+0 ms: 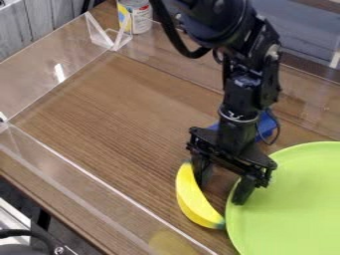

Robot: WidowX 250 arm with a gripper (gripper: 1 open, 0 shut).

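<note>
My gripper is low over the wooden surface at the right of centre, fingers apart and pointing down. A yellow banana lies at the left finger, its upper end beside that fingertip. The right finger is at the left rim of a large green plate, which fills the lower right. Whether the fingers touch the banana or plate is unclear.
A blue object lies behind the arm, partly hidden. A can and a clear plastic piece stand at the upper left. The wooden area to the left is clear, bordered by transparent walls.
</note>
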